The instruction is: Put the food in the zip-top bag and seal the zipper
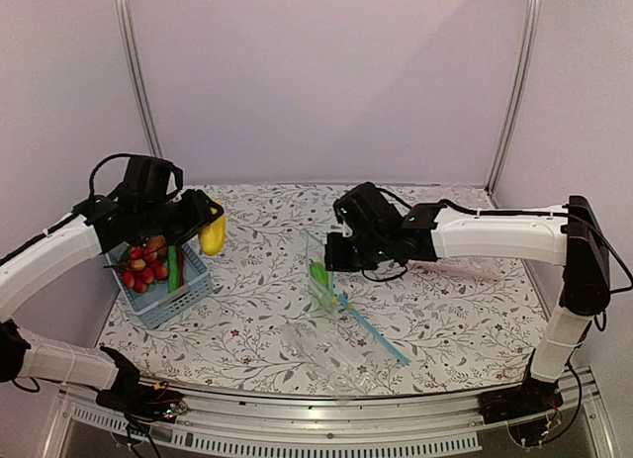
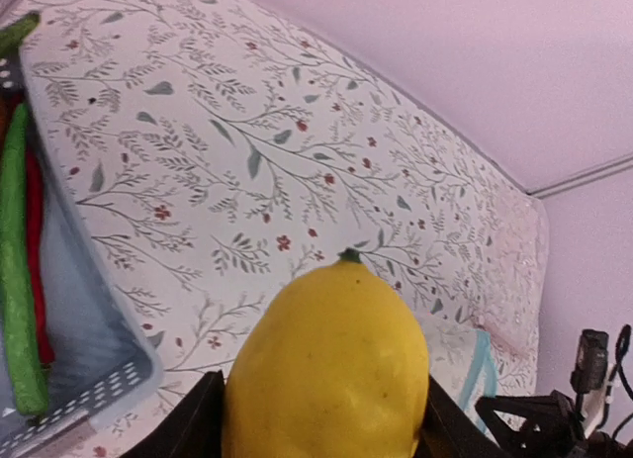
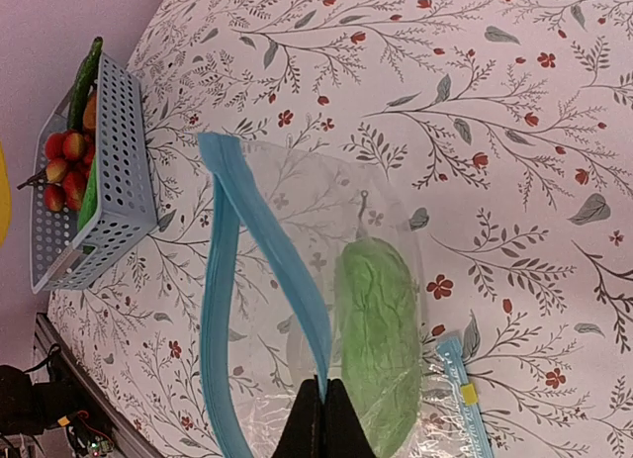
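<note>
Up near the basket, my left gripper (image 1: 208, 213) is shut on a plump yellow vegetable (image 2: 326, 369), well to the left of the bag. Its green stem tip points away from the fingers, which flank its near end. The clear zip top bag (image 3: 287, 171) has a blue zipper rim, parted into a loop at its left. A green vegetable (image 3: 374, 310) lies inside the bag. Pinched in my right gripper is the blue zipper rim (image 3: 282, 250), a thin strip between its closed fingertips.
A blue-grey basket (image 1: 178, 308) at the left holds red round produce (image 1: 143, 270), a green pepper (image 2: 18, 270) and a red pepper (image 2: 38, 250). Another clear bag with a blue strip (image 1: 376, 337) lies in front. The table is clear between basket and bag.
</note>
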